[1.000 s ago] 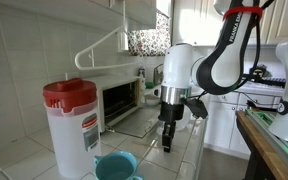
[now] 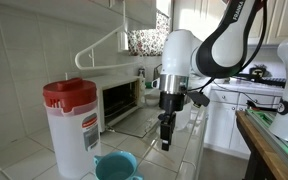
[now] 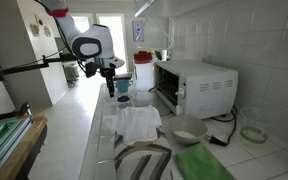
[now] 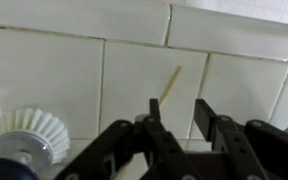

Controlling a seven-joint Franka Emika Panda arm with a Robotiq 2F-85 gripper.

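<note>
My gripper points down over the white tiled counter, its dark fingers apart with a gap between them. A thin wooden stick lies on the tiles below, running from near the gap down and left, partly hidden behind the left finger. In exterior view 1 the gripper is low over the counter's front edge, right of a blue cup. The stick cannot be made out there. Far behind, exterior view 2 shows the gripper close to the cup.
A white-bristled brush lies left of the gripper. A white jug with a red lid stands behind the cup. Further along are a toaster oven, a white cloth, a bowl and a green cloth.
The arm's white wrist has tilted and shifted a little up. The fingers stay low over nearly the same spot; the cup and jug have not moved.
</note>
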